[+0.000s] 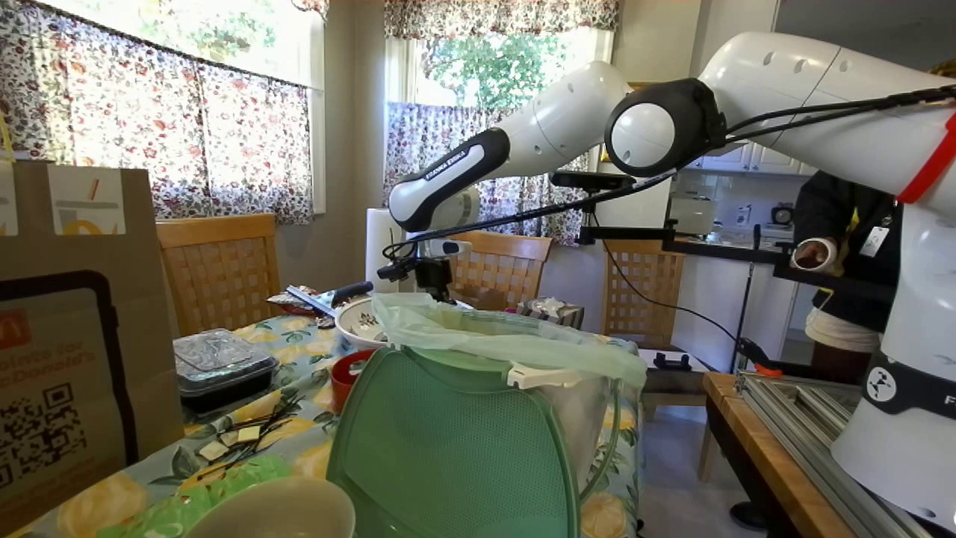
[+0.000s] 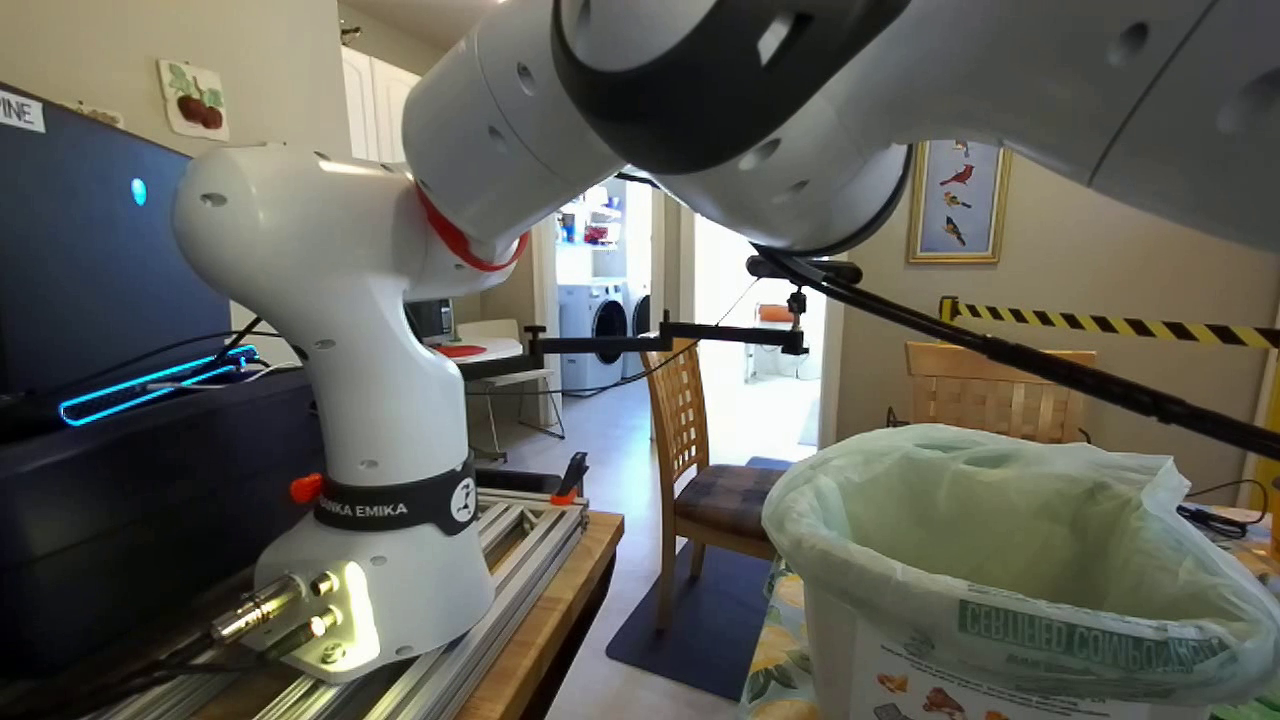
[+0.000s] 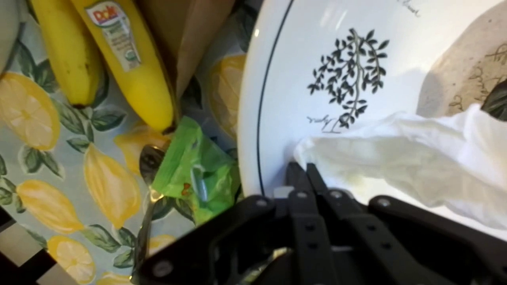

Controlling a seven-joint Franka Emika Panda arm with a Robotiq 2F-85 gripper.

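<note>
In the wrist view, my gripper is shut over the inner left side of a white bowl [image 3: 280,109] with dark leaf drawings and a thin dark line around the rim. A crumpled white napkin [image 3: 418,152] lies in the bowl and comes right up to the fingertips. Whether its edge is caught between them cannot be told. From exterior view 1, the gripper [image 1: 436,278] points down at the bowl [image 1: 360,323], its tips hidden behind the bin's liner. Exterior view 2 shows neither gripper nor bowl.
A green wrapper [image 3: 197,173], a spoon [image 3: 143,230] and bananas [image 3: 128,61] lie left of the bowl. The lined compost bin [image 2: 1020,600] stands open, with its green lid [image 1: 457,448] hanging toward exterior view 1. A red container [image 1: 347,376] is beside the lid.
</note>
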